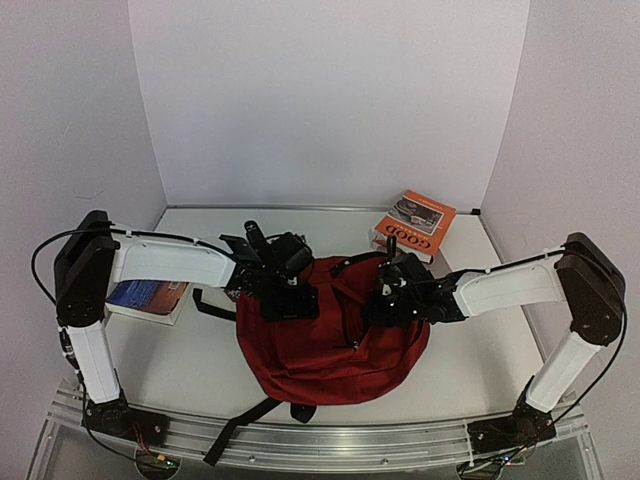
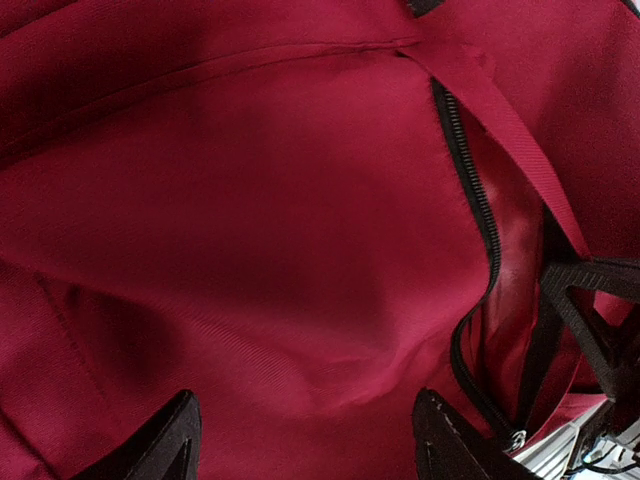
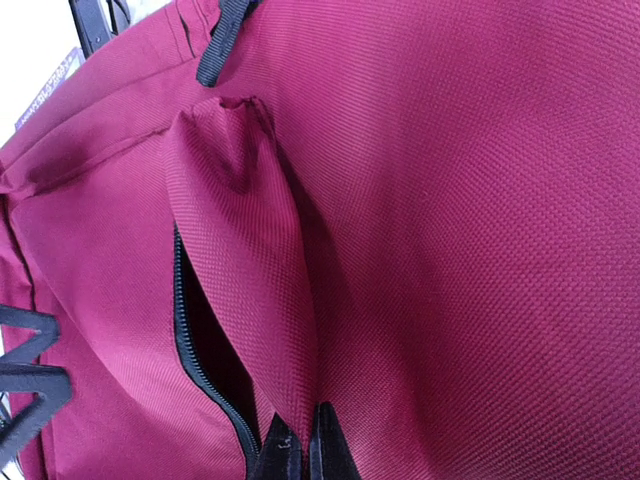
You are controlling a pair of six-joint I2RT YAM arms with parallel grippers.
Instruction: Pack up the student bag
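Observation:
The red bag [image 1: 330, 365] lies flat in the middle of the table, its dark zipper [image 2: 470, 180] partly parted along one side. My right gripper is shut on a fold of the bag's fabric beside that zipper [image 3: 195, 345], lifting the edge. Above the bag's left half hovers my left gripper, its fingers wide apart with only red cloth beneath them. A blue-covered book [image 1: 148, 296] lies at the left, and an orange book [image 1: 415, 222] rests at the back right.
A black object [image 1: 255, 234] stands behind the left gripper. One black strap [image 1: 235, 430] hangs over the front rail [image 1: 350, 430]. Bare table [image 1: 480, 350] shows at the right, with walls on three sides.

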